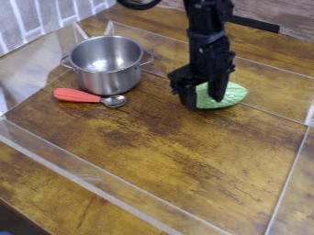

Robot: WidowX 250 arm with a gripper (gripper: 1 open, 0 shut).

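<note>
My black gripper (201,88) is lowered onto a pale green, bumpy bitter melon (227,97) right of center in the camera view, its fingers reaching down around the melon's left part and hiding some of it. Whether the fingers are closed on it I cannot tell.
A steel pot (106,60) stands at the upper left, with a red-handled spoon (79,95) lying just in front of it. Clear plastic barriers border the wooden table (147,165), whose front half is bare.
</note>
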